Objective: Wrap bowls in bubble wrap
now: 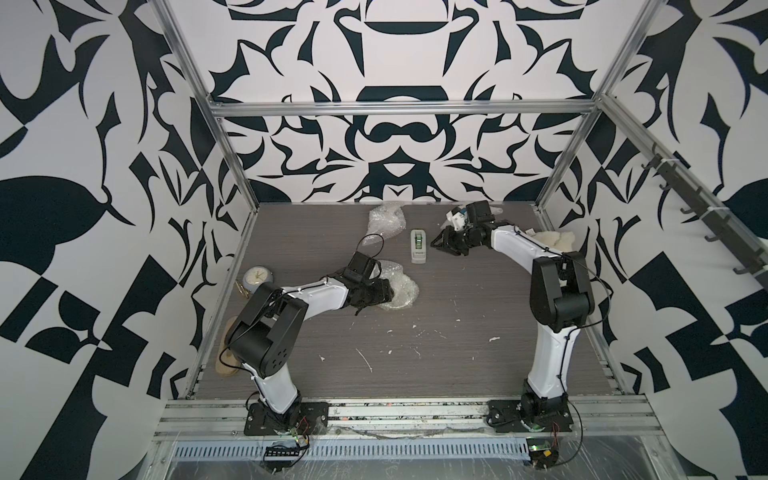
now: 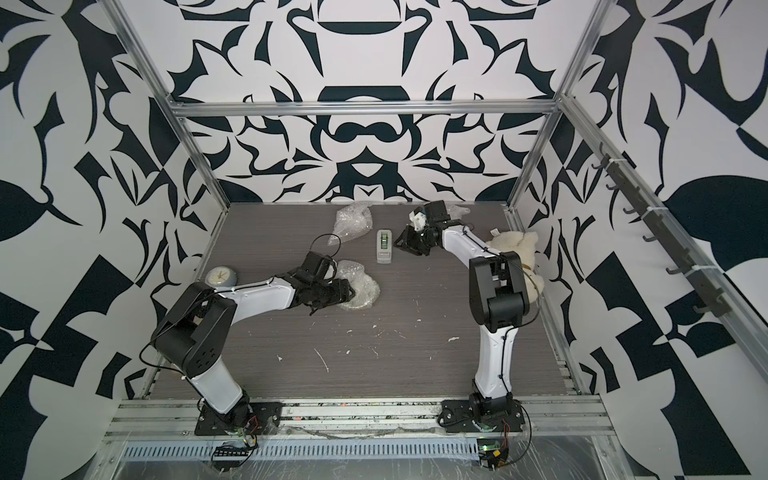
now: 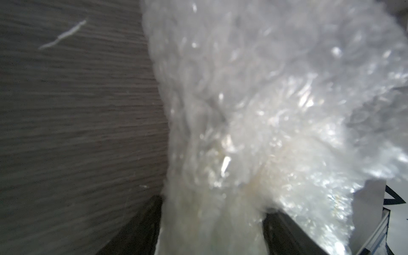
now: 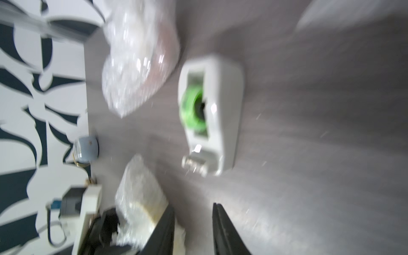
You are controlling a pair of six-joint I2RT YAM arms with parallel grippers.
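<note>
A bundle of bubble wrap (image 1: 402, 289) lies on the table's centre, with my left gripper (image 1: 384, 291) at its left side. In the left wrist view the bubble wrap (image 3: 246, 85) fills much of the frame and lies between the dark fingers, which stand apart; whether they press on it is unclear. My right gripper is open with nothing between its fingers, right of a white tape dispenser (image 1: 418, 246) with green tape. Another wrapped bundle (image 1: 386, 220) lies at the back centre. Any bowl inside the wrap cannot be made out.
More plastic wrap (image 2: 457, 210) lies behind the right arm. A plush toy (image 2: 520, 248) sits at the right edge. A round light object (image 1: 257, 277) and a tan oblong item (image 1: 228, 358) lie along the left edge. The front middle of the table (image 1: 424, 352) is clear apart from scraps.
</note>
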